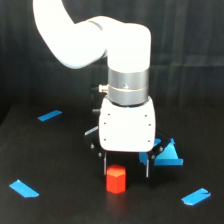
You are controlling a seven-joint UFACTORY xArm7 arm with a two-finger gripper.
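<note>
A small red block (pixel 116 180) sits on the black surface at lower center. My gripper (pixel 127 174) points down over it, with its dark thin fingers apart, so the fingers stand open. The block lies between them in this view, nearer the left finger; whether it touches that finger is hard to tell. Behind the hand, to the right, a blue triangular piece (pixel 170 157) is partly covered by the gripper.
Blue tape strips lie on the dark surface at left back (pixel 50 115), left front (pixel 23 188) and right front (pixel 196 197). Around the block the front area is clear. Behind everything hangs a dark curtain.
</note>
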